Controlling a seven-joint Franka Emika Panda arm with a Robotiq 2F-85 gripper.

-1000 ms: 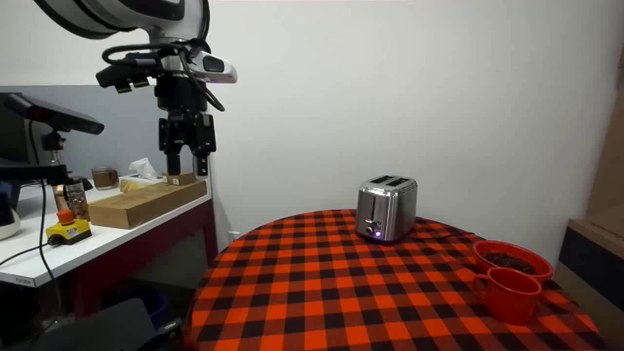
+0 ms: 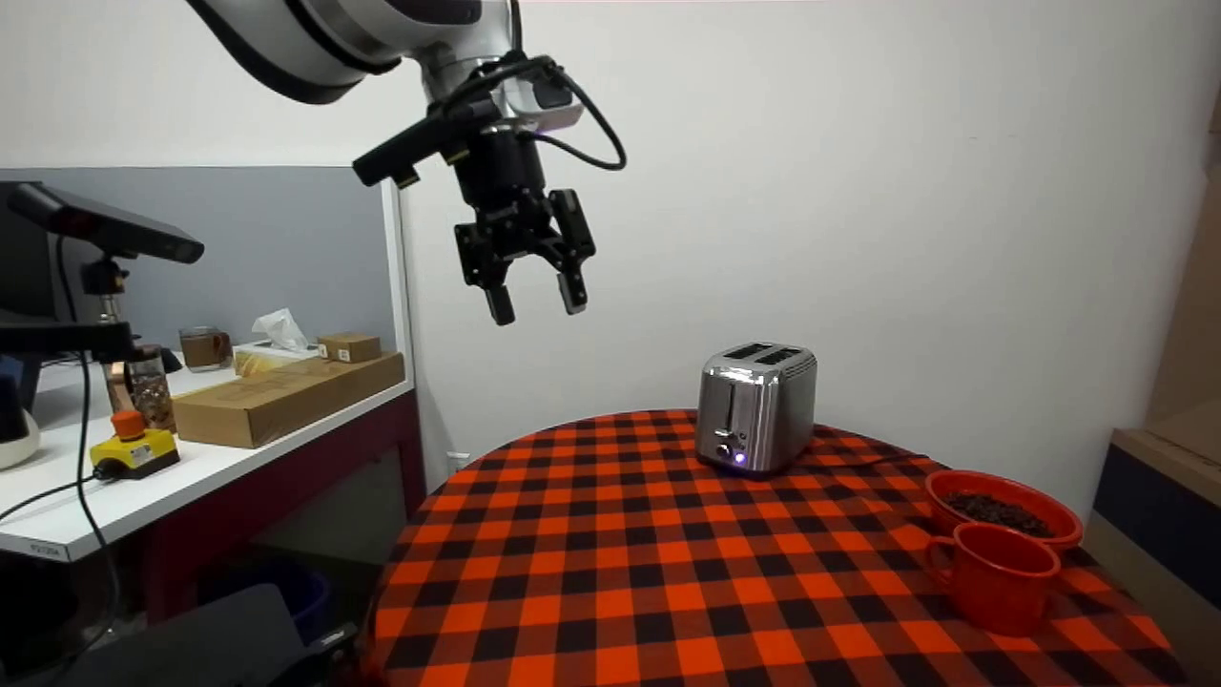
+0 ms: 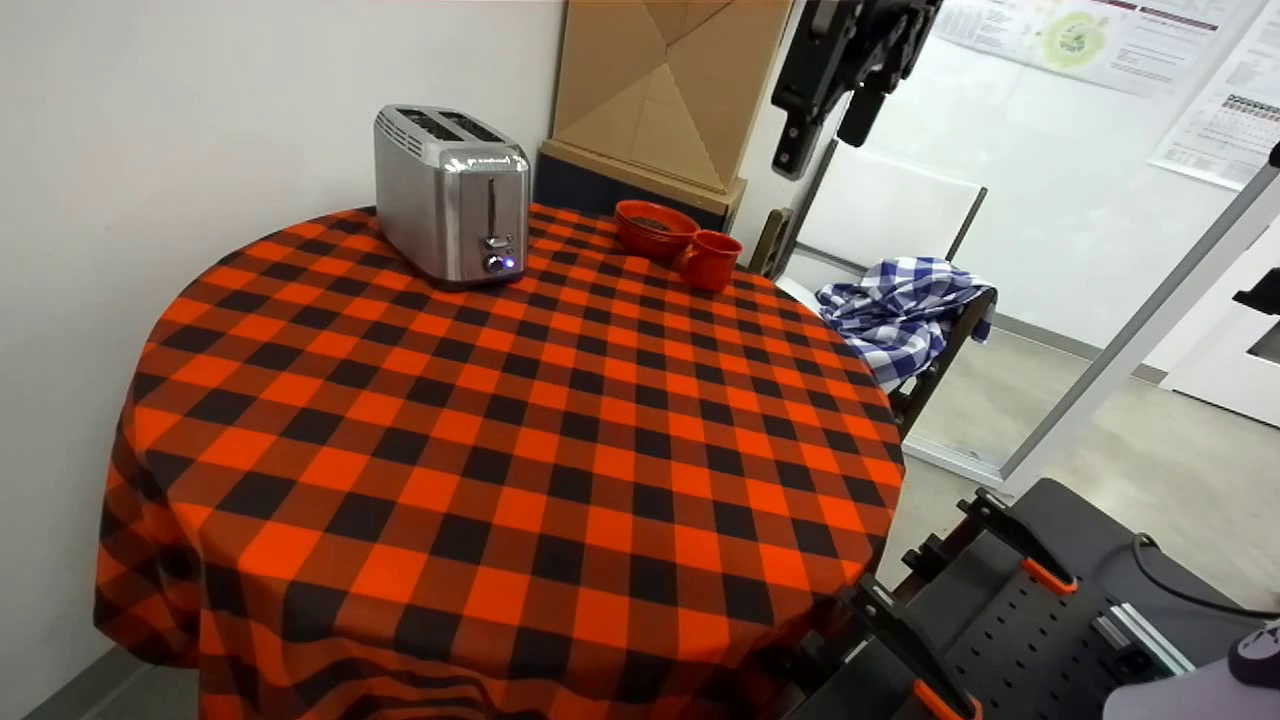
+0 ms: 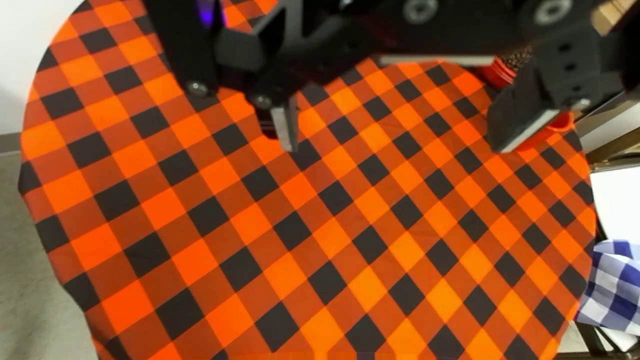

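Note:
My gripper [image 2: 537,307] hangs high above the left part of the table in exterior view 1, open, with nothing between its fingers. In the wrist view its two finger pads [image 4: 284,127] stand wide apart over bare cloth. A silver toaster [image 2: 755,407] with a lit button stands upright at the back of the table. A red bowl [image 2: 1003,508] holding small dark pieces sits at the right edge. Beside it is a red mug [image 2: 1003,578], upright, its inside mostly hidden. The gripper touches none of them.
A red and black checked cloth [image 3: 492,444] covers the round table, whose middle and front are clear. A wall runs behind the toaster. At left, a white desk [image 2: 69,504] carries a long cardboard box [image 2: 286,397]. A chair holds a blue checked cloth [image 3: 906,314].
My arm has swung right, bringing the gripper from over the desk side towards the table; it is tilted now and its fingers are still wide open. The toaster, bowl and mug have not moved.

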